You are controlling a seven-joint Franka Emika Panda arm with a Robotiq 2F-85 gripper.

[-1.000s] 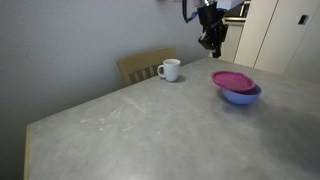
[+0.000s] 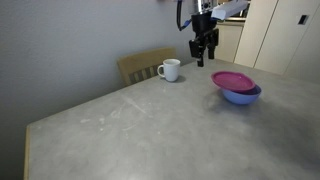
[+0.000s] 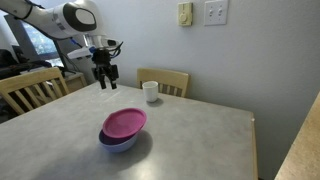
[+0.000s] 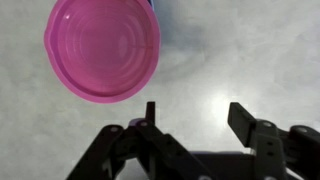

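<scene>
A pink plate (image 2: 233, 81) rests tilted on the rim of a blue bowl (image 2: 241, 97), covering much of its opening. In the wrist view the plate (image 4: 103, 48) fills the upper left, with only a sliver of blue at its upper edge. My gripper (image 2: 205, 59) hangs above the table near the bowl, its fingers apart. Bare table shows between the fingertips in the wrist view, where the gripper holds nothing. From the opposite side, the gripper (image 3: 107, 79) is above and behind the plate (image 3: 124, 124).
A white mug (image 2: 170, 70) stands near the table edge, in front of a wooden chair (image 2: 145, 65). Another chair (image 3: 30, 90) shows at the left in exterior view 2. Much of the grey table (image 2: 120, 130) is clear.
My gripper has shifted left and lower in exterior view 1, and two separated fingers now show where they looked close together before. The plate, bowl and mug have not moved.
</scene>
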